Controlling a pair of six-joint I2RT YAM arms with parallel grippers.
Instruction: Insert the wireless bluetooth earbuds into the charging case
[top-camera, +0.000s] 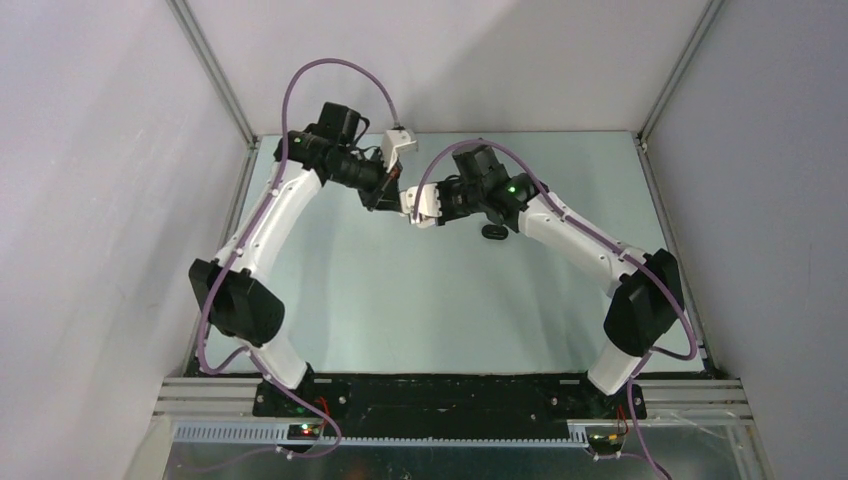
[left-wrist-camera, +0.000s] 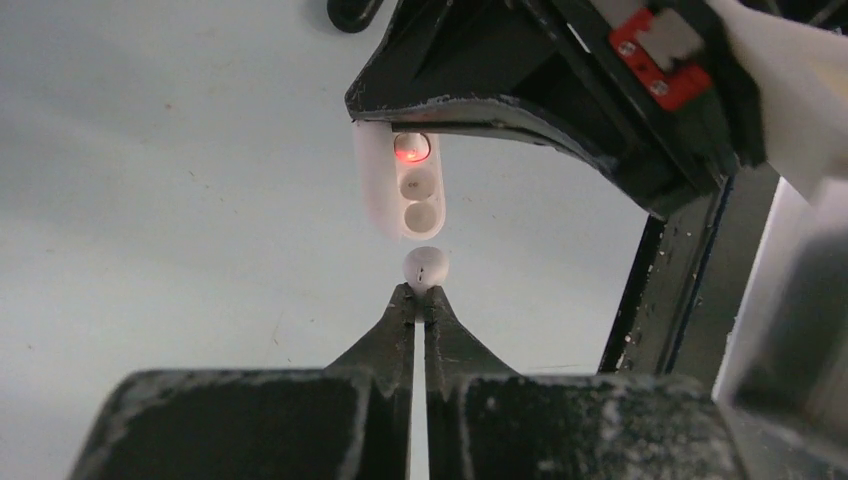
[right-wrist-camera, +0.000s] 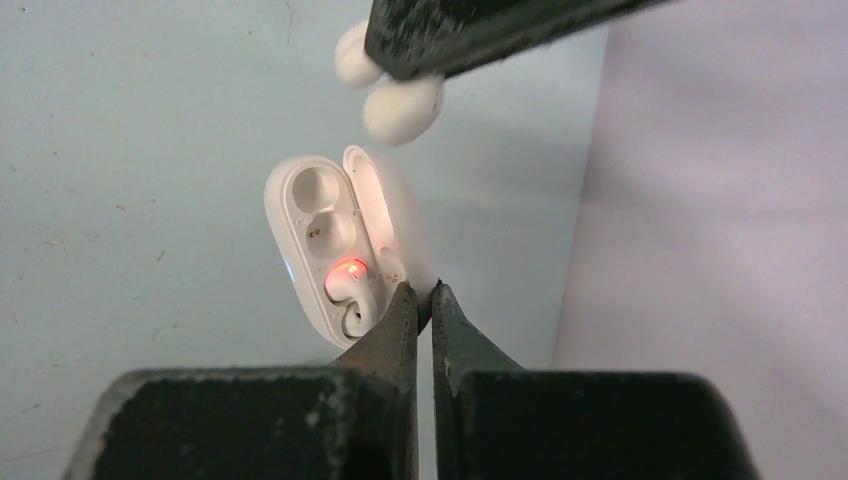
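Note:
In the left wrist view my left gripper is shut on a white earbud (left-wrist-camera: 427, 266), whose round head sticks out past the fingertips. The open white charging case (right-wrist-camera: 298, 245) hangs in the air, its lid side pinched by my right gripper. Two round hollows at the case's far end look empty. At the end nearer my right fingers sits another earbud (right-wrist-camera: 349, 287) beside a red light. The held earbud is just off the case's empty end, apart from it. From above, both grippers nearly meet, and the case is mostly hidden.
On the table lies a small dark oval object (top-camera: 495, 231), near the right forearm. Otherwise the pale tabletop (top-camera: 430, 310) is clear, with walls rising on the left, right and back.

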